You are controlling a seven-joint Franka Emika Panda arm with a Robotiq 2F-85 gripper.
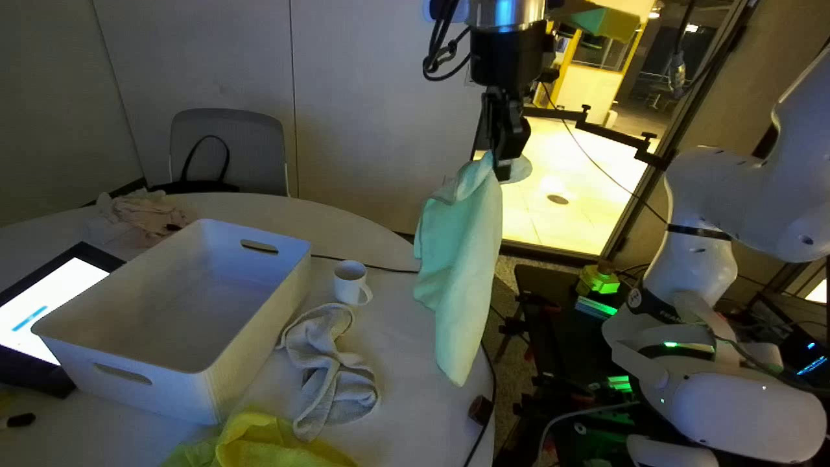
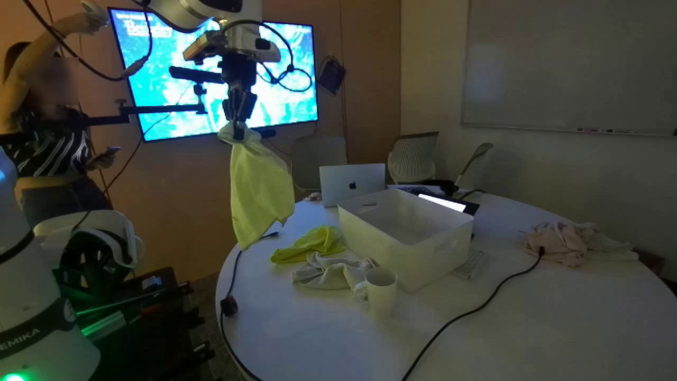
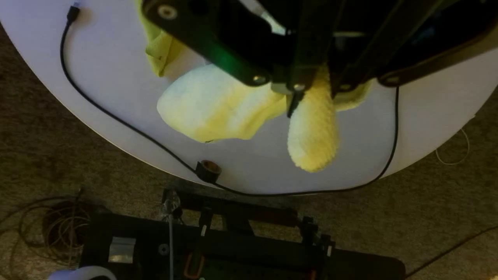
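A pale green-yellow cloth [image 1: 460, 257] hangs high above the table's edge, pinched near its top by my gripper [image 1: 502, 159], which is shut on it. In exterior view 2 the same cloth [image 2: 258, 190] drapes down from the gripper [image 2: 239, 130], clear of the tabletop. From the wrist, a folded tip of the cloth [image 3: 313, 135] pokes out between the fingers, and a wider part spreads to the left. On the table lie a grey cloth [image 1: 334, 381] and a yellow cloth [image 1: 260, 443]. The white bin [image 1: 284, 288] beside them looks empty inside.
A white mug [image 1: 350, 281] stands close to the bin's right side. A black cable [image 3: 135, 135] and a small dark roll [image 3: 208, 171] lie along the table edge. Pinkish cloth [image 2: 558, 241] is heaped across the table, and a laptop [image 2: 352, 184] stands behind the bin.
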